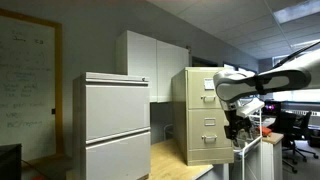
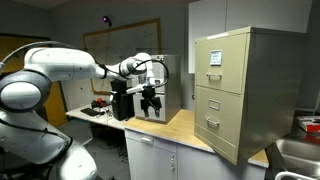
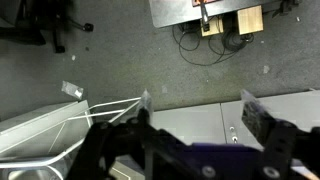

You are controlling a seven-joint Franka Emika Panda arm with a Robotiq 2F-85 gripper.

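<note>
My gripper is open, its fingers spread wide in the wrist view with only the floor and a pale cabinet top or edge visible below the gap. In exterior view 1 the gripper point(image 1: 239, 128) hangs pointing down beside the right side of a tan filing cabinet point(image 1: 208, 128). Exterior view 2 shows the gripper point(image 2: 151, 106) in front of a light grey cabinet point(image 2: 172, 72), and the tan cabinet point(image 2: 222, 90), with its drawers shut, stands to the right. Nothing shows between the fingers.
A wooden countertop point(image 2: 186, 126) over white base cabinets point(image 2: 196, 160) carries both filing cabinets. A sink point(image 2: 298, 152) lies at the right. Below the gripper, the wrist view shows dark floor point(image 3: 155, 65), a white wire rack point(image 3: 70, 130), and a table edge with cables at the top.
</note>
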